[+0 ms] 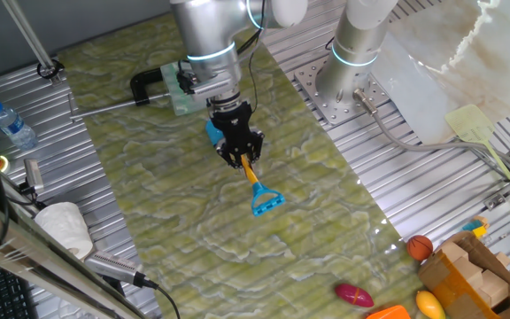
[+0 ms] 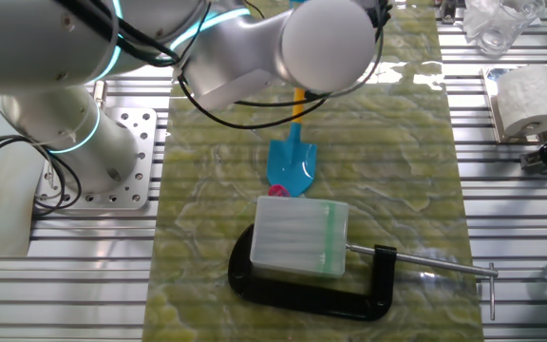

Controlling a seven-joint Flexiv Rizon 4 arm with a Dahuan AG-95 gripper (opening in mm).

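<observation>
A toy shovel with a yellow shaft [image 1: 251, 173] and a blue D-shaped handle [image 1: 268, 202] lies across the green marbled mat, under my black gripper [image 1: 242, 163]. The fingers come down around the shaft near the handle; whether they press on it is too small to tell. In exterior view 2 the shovel's blue blade [image 2: 292, 163] shows in full, pointing towards a translucent box [image 2: 297, 236]. The arm hides the gripper and the handle there. Only a bit of the blade shows beside the gripper in exterior view 1.
A black clamp [image 2: 311, 296] lies by the box, its screw rod reaching past the mat's edge. A small pink thing [image 2: 278, 191] sits between blade and box. A purple toy [image 1: 353, 294], a ball [image 1: 419, 247] and a cardboard box [image 1: 467, 279] stand front right.
</observation>
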